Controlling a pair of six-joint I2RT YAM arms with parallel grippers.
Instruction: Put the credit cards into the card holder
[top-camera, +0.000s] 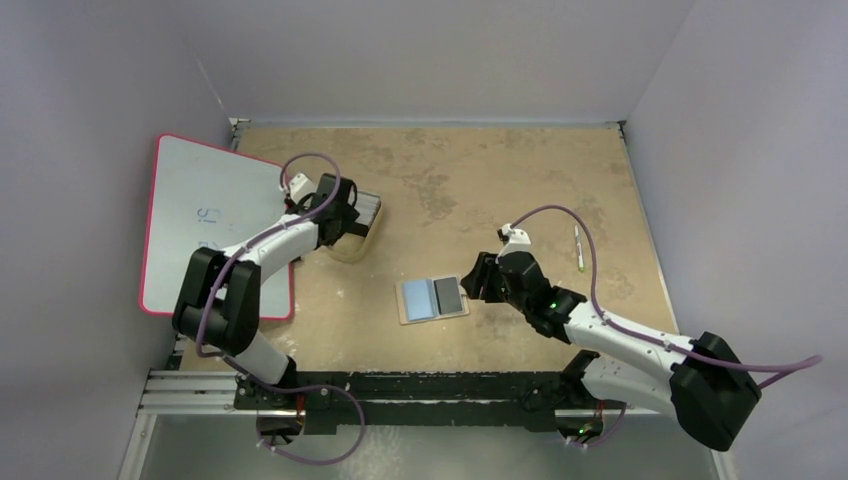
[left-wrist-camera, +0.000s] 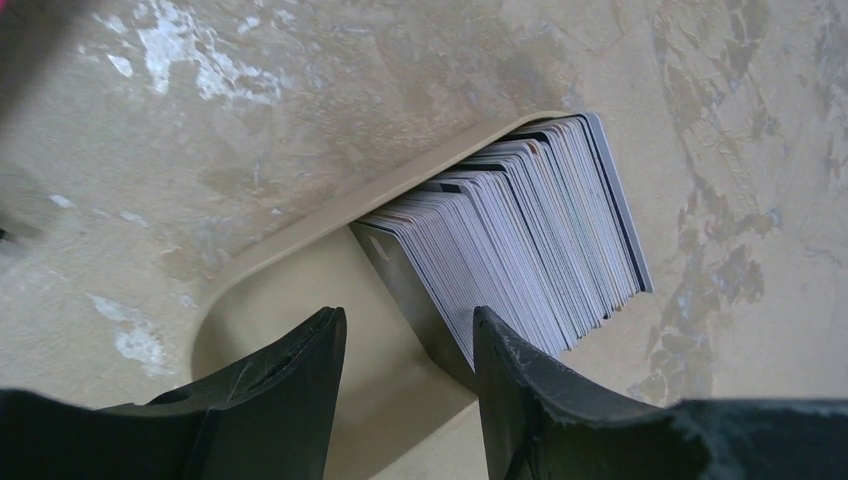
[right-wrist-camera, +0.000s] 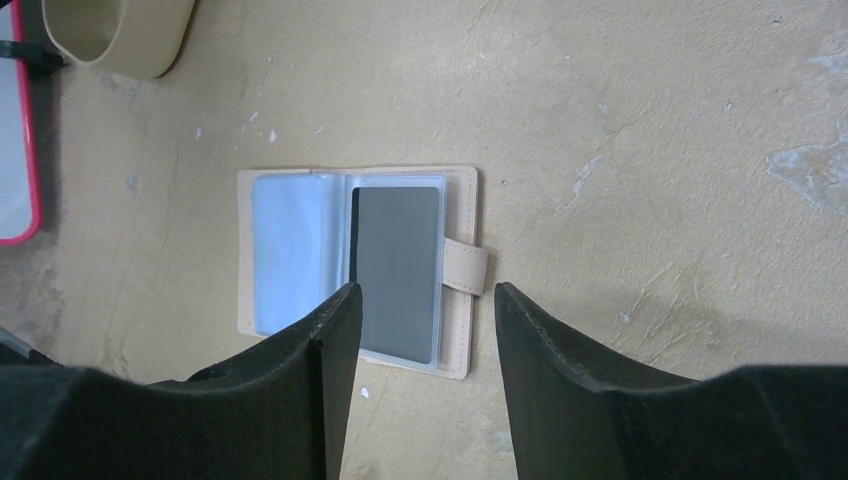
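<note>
A row of upright cards (left-wrist-camera: 520, 240) fills one end of a beige box (left-wrist-camera: 290, 300); the other end is bare. Over the near edge of this row my left gripper is part open, its right fingertip in front of the nearest card and nothing seen held. From above, that box (top-camera: 350, 249) sits at the table's left, partly covered by the left arm. The card holder (right-wrist-camera: 461, 330) lies spread open on the table, a pale blue pocket on one side and a grey one on the other. Above its right edge, my right gripper is open and empty.
A whiteboard with a red rim (top-camera: 190, 200) leans along the left side, close to the box. Far to the right lies a thin pen (top-camera: 579, 248). The table's middle and back are bare.
</note>
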